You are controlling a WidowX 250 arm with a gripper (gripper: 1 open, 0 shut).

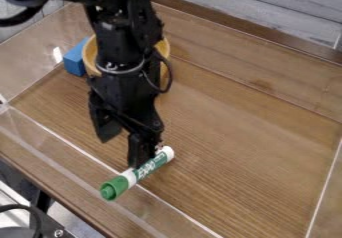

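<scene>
My black gripper [127, 132] hangs in the centre of the camera view, open, its fingertips low over a green-and-white cylinder [123, 182] lying diagonally on the wooden table. The tips are just above the cylinder's upper end; whether they touch it I cannot tell.
A yellow bowl [160, 50] and a blue block [76, 59] sit at the back left, partly behind the arm. The right half of the table [254, 122] is bare. Light edges border the table at left, back and right.
</scene>
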